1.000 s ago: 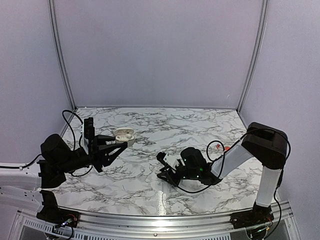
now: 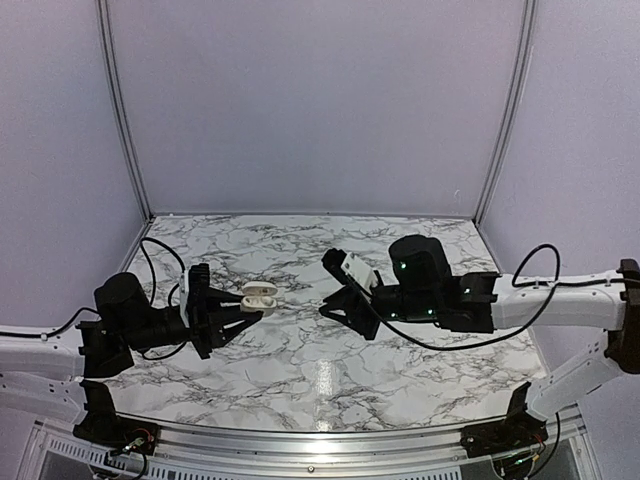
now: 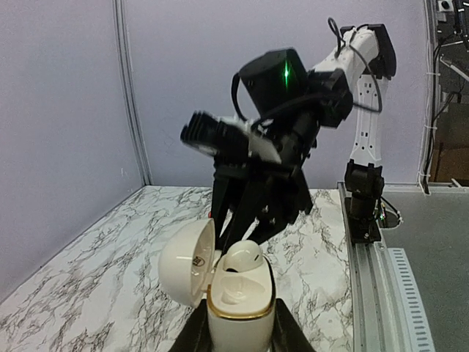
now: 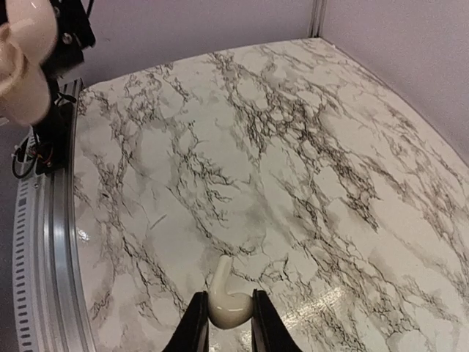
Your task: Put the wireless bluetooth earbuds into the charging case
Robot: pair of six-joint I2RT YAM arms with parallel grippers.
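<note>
The open white charging case is held above the table's left side, its lid raised, with my left gripper shut on its body. In the left wrist view the case fills the space between the fingers, its lid tilted left. One of its slots holds a white earbud. My right gripper is shut on a white earbud, whose stem points away from the fingers. From the top, the right gripper hangs right of the case, with a clear gap between them.
The marbled table is bare around both grippers. Grey walls stand behind and on both sides, and a metal rail runs along the front. Cables loop from both arms.
My right arm has risen off the table, its forearm now nearly level, with the gripper slightly further back. The left gripper has turned and lowered the case a little. A red item on the right is now hidden.
</note>
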